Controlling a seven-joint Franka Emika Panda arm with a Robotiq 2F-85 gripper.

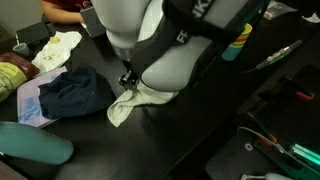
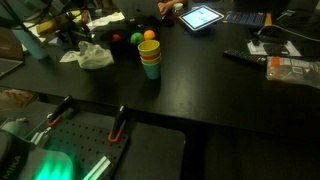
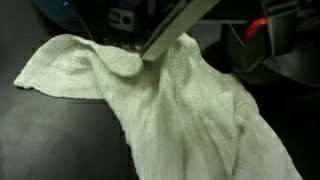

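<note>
A white cloth [image 3: 190,110] lies rumpled on the dark table, filling much of the wrist view, with folds rising towards my gripper. The gripper's metal finger [image 3: 180,28] comes down right at the cloth's upper edge. Whether fabric sits between the fingers is not clear. In exterior view 1 the cloth [image 1: 135,101] spreads out below the arm, beside a dark blue cloth [image 1: 76,93]. Exterior view 2 shows the white cloth [image 2: 88,55] at the left of the table, with the gripper [image 2: 76,34] dim above it.
A teal bottle [image 1: 35,143] stands at the near left, and a crumpled white and yellow cloth [image 1: 57,50] lies farther back. Stacked cups [image 2: 150,58], an orange ball [image 2: 149,35] and a tablet [image 2: 202,17] stand beyond. The table's middle is clear.
</note>
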